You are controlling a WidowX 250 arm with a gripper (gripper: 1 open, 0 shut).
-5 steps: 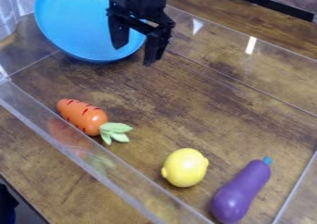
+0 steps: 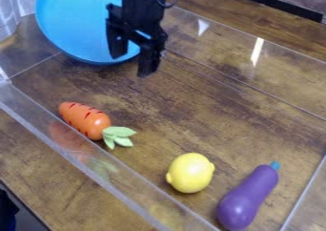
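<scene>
My black gripper [image 2: 132, 55] hangs over the right side of a blue plastic bowl [image 2: 71, 20] at the top left, its two fingers apart with nothing visible between them. An orange toy carrot [image 2: 84, 118] with green leaves lies at the left. A yellow lemon [image 2: 190, 173] sits at the lower middle, and a purple eggplant [image 2: 249, 197] lies at the lower right.
The wooden surface [image 2: 223, 101] is otherwise clear in the middle and right. Clear plastic walls border it along the left and right, with wood beyond at the top right.
The gripper has shifted slightly left and its fingers look somewhat closer together than a second ago. The bowl, carrot, lemon and eggplant have not moved.
</scene>
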